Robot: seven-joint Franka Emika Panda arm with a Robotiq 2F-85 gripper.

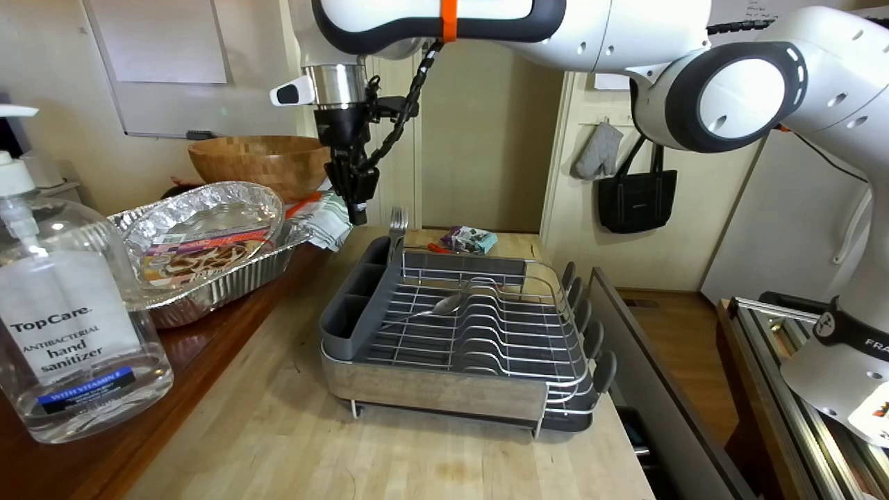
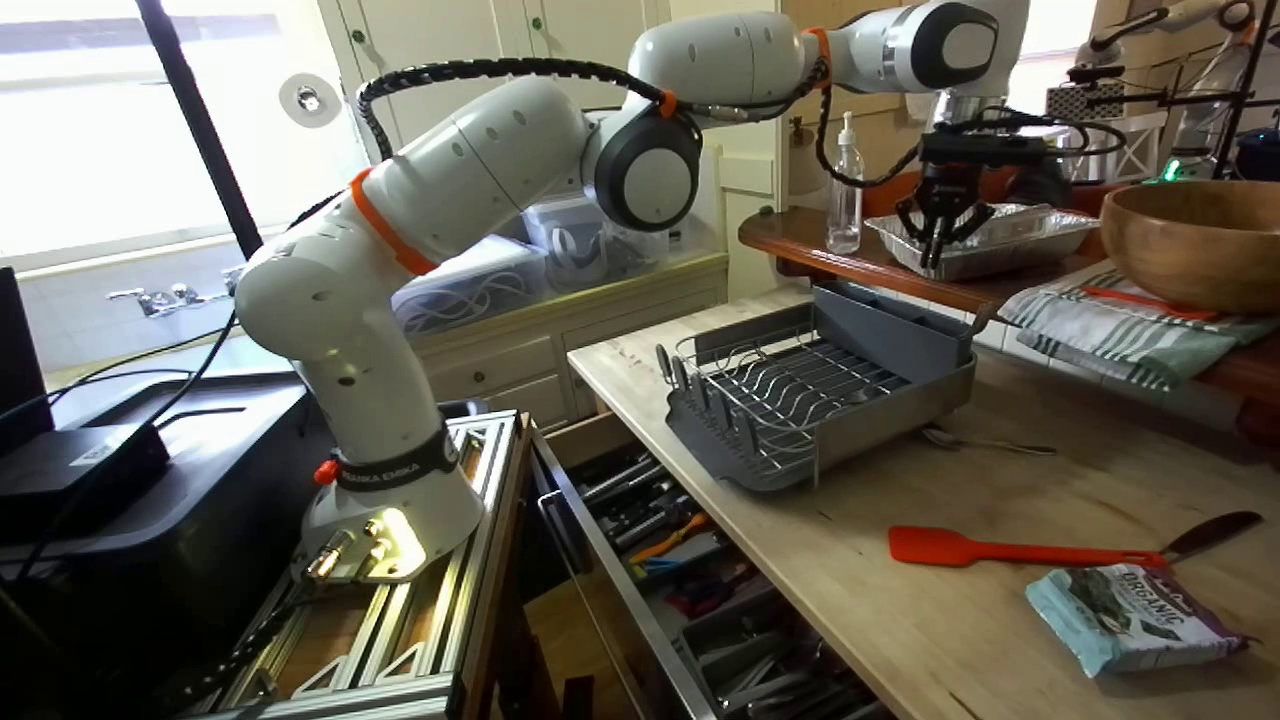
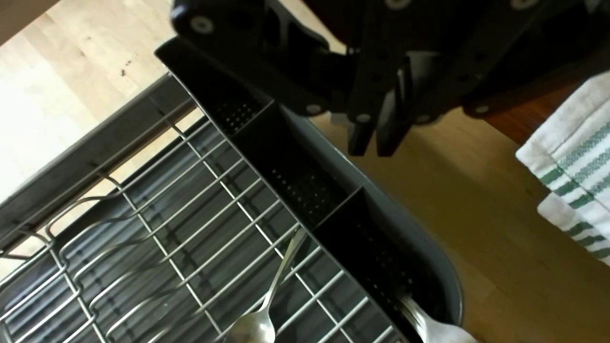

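Observation:
My gripper point(image 1: 358, 215) hangs above the back end of the grey utensil caddy point(image 1: 337, 329). In the wrist view its fingertips point(image 3: 360, 141) are close together, with only a narrow gap and nothing recognisable between them; it looks shut. They hang over the caddy's outer side. A silver spoon point(image 3: 251, 327) lies across the wire rack point(image 3: 197, 291), handle towards the caddy; exterior view 1 also shows this spoon point(image 1: 447, 305). A fork point(image 1: 398, 223) stands tines up in the caddy's far end, and its lower part point(image 3: 437, 328) shows in the wrist view.
Beside the caddy, the raised wooden ledge holds foil trays point(image 1: 200, 283), a wooden bowl point(image 1: 258, 158), a striped towel point(image 3: 583, 148) and a sanitizer bottle point(image 1: 71, 333). A red spatula point(image 2: 960, 547) and snack bag point(image 2: 1128, 618) lie on the counter. The drawer point(image 2: 672, 540) is open.

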